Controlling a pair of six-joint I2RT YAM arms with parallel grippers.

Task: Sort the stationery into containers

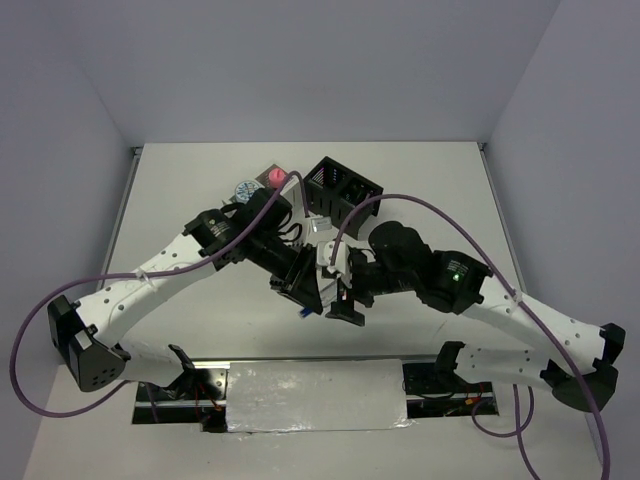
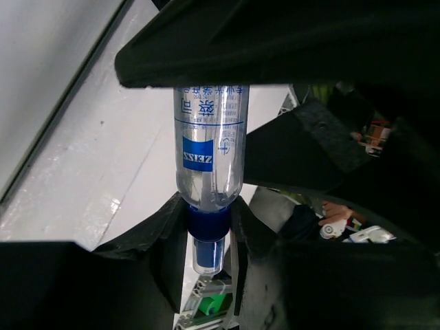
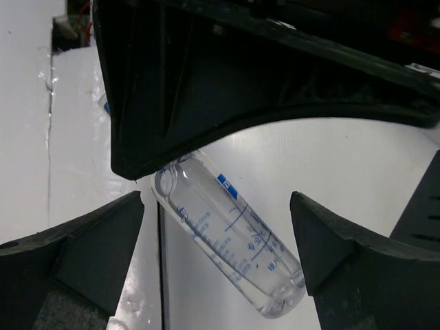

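A clear bottle [image 2: 210,148] with blue lettering and a blue cap hangs cap-down in the left wrist view. My left gripper is shut on its blue neck. In the right wrist view the bottle's clear body [image 3: 230,234] slants across the gap of my right gripper. The right fingers stand apart on either side of it, not closed on it. Seen from above, both grippers meet over the middle of the table and partly hide the bottle [image 1: 327,290].
Behind the grippers stands a black compartment organiser [image 1: 343,195]. To its left are a round blue-and-white item [image 1: 247,190] and a pink item [image 1: 277,177]. The table's left and right sides are clear.
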